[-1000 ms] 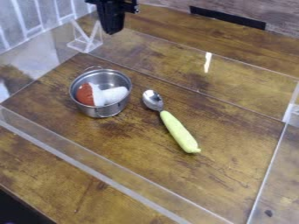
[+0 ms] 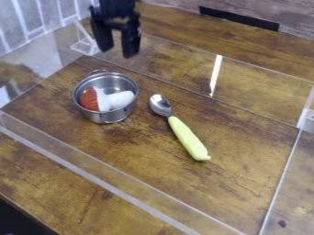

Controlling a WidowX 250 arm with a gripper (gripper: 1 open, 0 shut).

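Observation:
My dark gripper (image 2: 117, 37) hangs at the top, behind and above a steel pot (image 2: 106, 108), open and blurred. In the pot lie a red item (image 2: 90, 96) and a white item (image 2: 117, 99). A spoon (image 2: 161, 105) rests right of the pot, and a pale green elongated vegetable (image 2: 188, 138) lies below it.
The wooden table (image 2: 110, 174) is clear at the front and right. Transparent walls (image 2: 282, 184) run along the sides, and a thin white streak of reflected light shows toward the back right.
My gripper has come down into fuller view at the top. The pot, spoon and vegetable have not moved.

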